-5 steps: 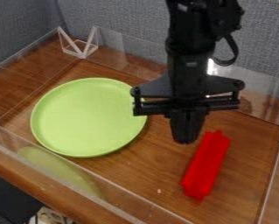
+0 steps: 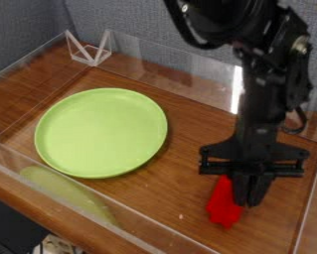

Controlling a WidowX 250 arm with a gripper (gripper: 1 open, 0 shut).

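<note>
My gripper (image 2: 249, 179) is low at the right, directly over a red oblong object (image 2: 224, 205) lying on the wooden table. The black gripper body hides the object's upper part, and I cannot see clearly how the fingers stand around it. A green plate (image 2: 101, 132) lies to the left, apart from the gripper.
The wooden table (image 2: 147, 203) has clear room between plate and gripper. A small white wire frame (image 2: 94, 52) stands at the back left. Clear panels edge the table, with a grey wall behind.
My gripper has moved right and down from beside the plate onto the red object, which it now partly covers.
</note>
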